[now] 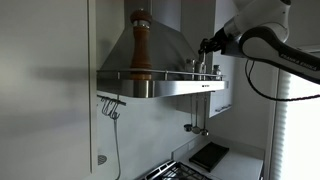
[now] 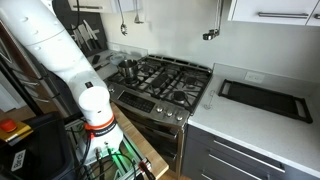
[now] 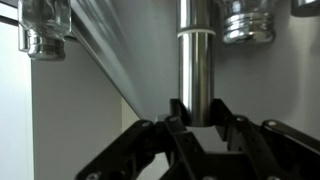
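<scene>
In the wrist view a shiny steel cylinder (image 3: pixel 196 65) with a pale band runs down between my fingertips, and my gripper is shut on it. Exterior view 1 has the gripper (image 1: pixel 207 47) high at the right end of the range hood's railed ledge, just above the small containers there. How far the cylinder stands clear of the ledge, if at all, I cannot tell. Exterior view 2 shows the white arm base (image 2: pixel 85 85) at the left, without the gripper.
Glass jars (image 3: pixel 247 25) stand close beside the cylinder. A tall wooden mill (image 1: pixel 141 45) is on the hood's ledge (image 1: pixel 160 88), which has a thin rail. Below are the gas stove (image 2: pixel 165 85), a black tray (image 2: pixel 262 103) and clear worktop (image 2: pixel 235 125).
</scene>
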